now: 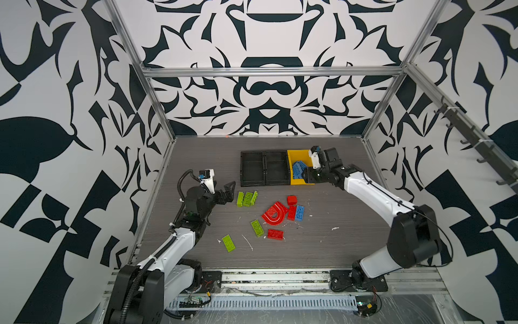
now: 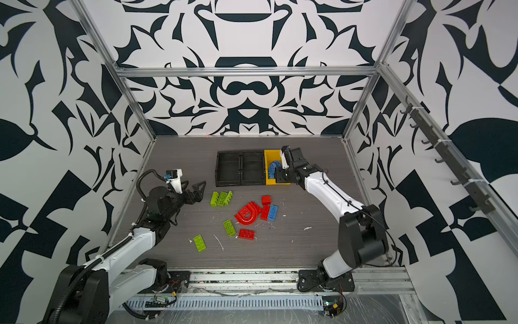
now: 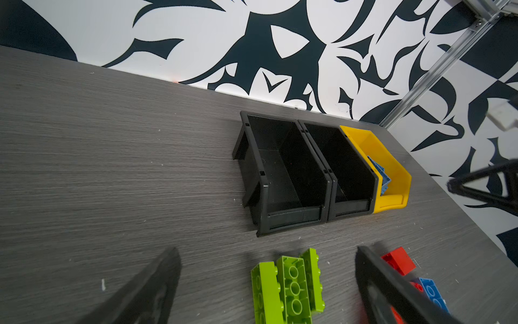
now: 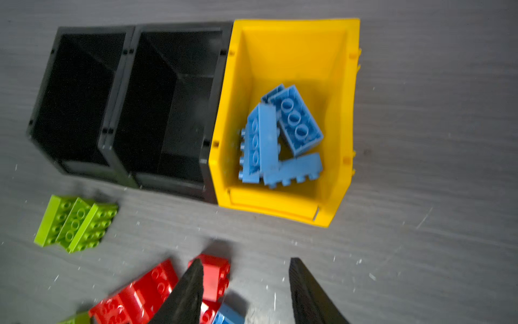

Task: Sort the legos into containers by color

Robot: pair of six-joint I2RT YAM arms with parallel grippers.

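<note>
Several blue bricks [image 4: 294, 118] lie inside the yellow container [image 4: 334, 64], beside two empty black containers [image 3: 286, 216]. My right gripper hangs open above the table just in front of the yellow one, nothing between its fingers. On the table below lie red bricks [image 4: 140, 297], a red curved piece [image 1: 274, 213], a loose blue brick [image 1: 299, 213] and several green bricks [image 4: 75, 224]. My left gripper [image 1: 229, 191] stands open and empty at the left, beside a group of green bricks.
The table [image 1: 194, 156] is clear at the back left and along the right side. Thin pale scraps lie among the bricks at the front.
</note>
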